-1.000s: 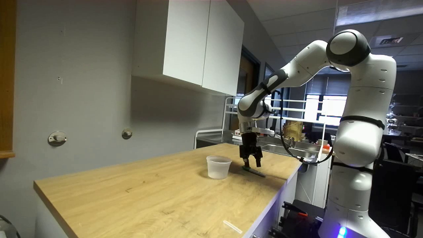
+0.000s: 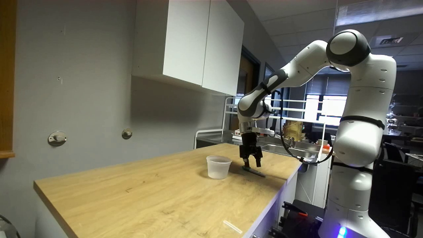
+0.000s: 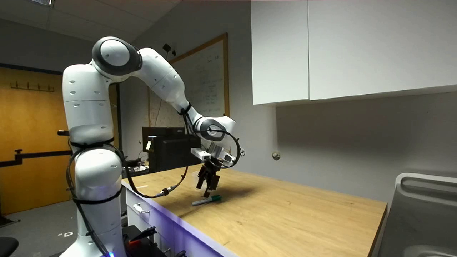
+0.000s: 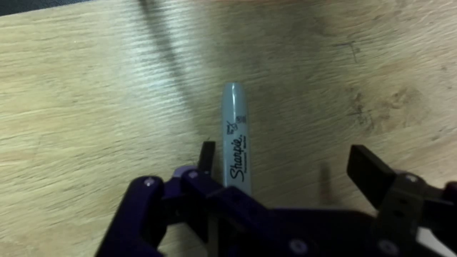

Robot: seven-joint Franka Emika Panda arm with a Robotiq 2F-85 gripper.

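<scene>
A grey Sharpie marker (image 4: 234,137) lies on the wooden counter; in exterior view 2 the marker (image 3: 202,201) shows a green end. Just above it, my gripper (image 2: 252,164) points down with its fingers apart and nothing held. From the wrist, the marker runs between the open fingers, much closer to the left finger (image 4: 207,155) than to the right finger (image 4: 369,173). Its lower end is hidden behind the gripper's own parts. Beside the gripper in exterior view 1 stands an upright, translucent plastic cup (image 2: 218,169).
A thin white strip (image 2: 232,226) lies close to the counter's front edge. White cabinets (image 2: 186,43) hang on the wall above. Most of the wooden counter (image 2: 131,194) is bare, and a sink (image 2: 295,152) lies past its far end.
</scene>
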